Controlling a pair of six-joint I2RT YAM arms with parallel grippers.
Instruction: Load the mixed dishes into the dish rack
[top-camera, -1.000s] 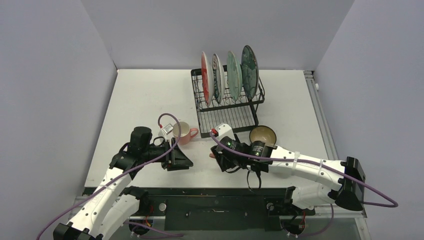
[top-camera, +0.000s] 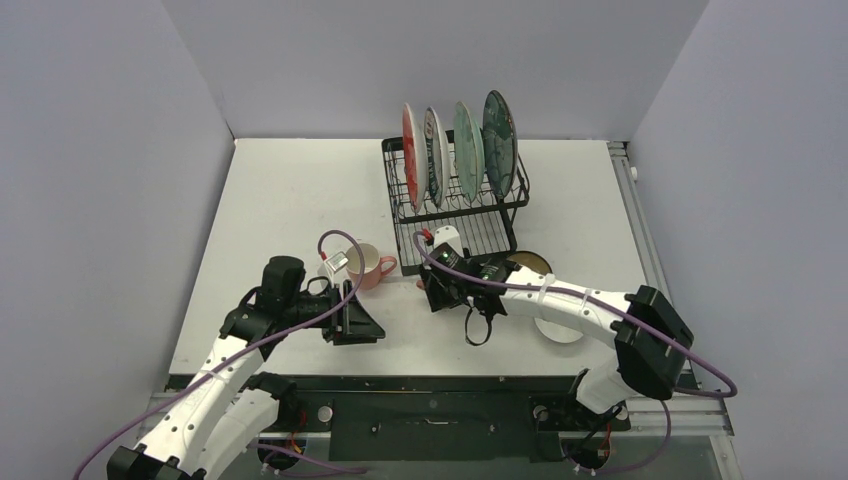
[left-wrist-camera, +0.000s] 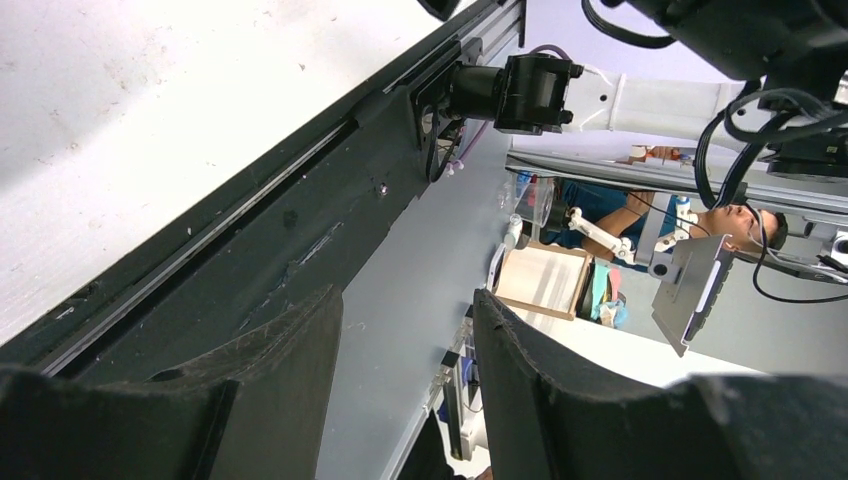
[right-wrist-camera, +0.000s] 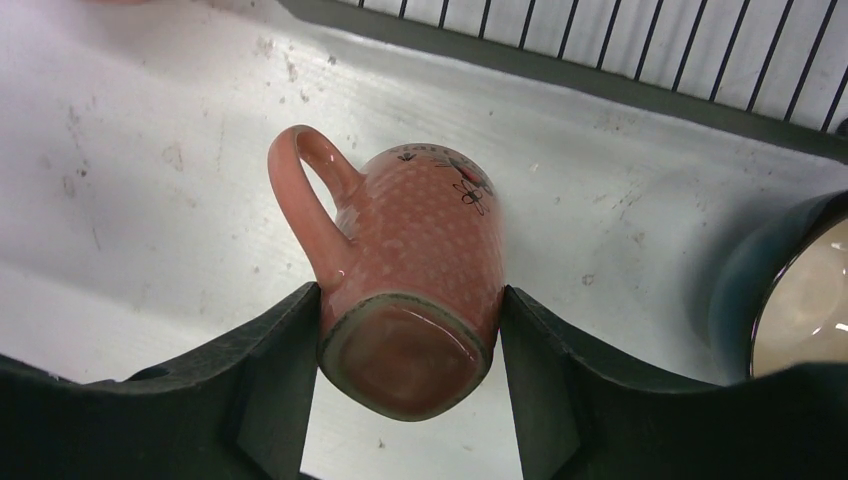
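Observation:
In the right wrist view a pink mug (right-wrist-camera: 420, 225) lies tilted with its base toward the camera, and my right gripper is shut on its sides near the base. From above, that mug is mostly hidden under the right arm, just in front of the black dish rack (top-camera: 460, 216). A second pink mug (top-camera: 372, 265) stands upright left of the rack. In front of that mug hangs my left gripper (top-camera: 358, 328), part open, with nothing between its fingers. Plates (top-camera: 467, 152) stand upright on the rack's upper tier; the lower tier looks bare.
A dark-rimmed bowl (top-camera: 532, 262) sits right of the rack, partly behind the right arm. A white dish (top-camera: 558, 331) lies nearer the front, also partly covered. The white table (top-camera: 290, 190) is clear at the back left and back right.
My right arm has shifted forward toward the rack and now covers part of the bowl; more of the white dish shows. The left arm is nearly still.

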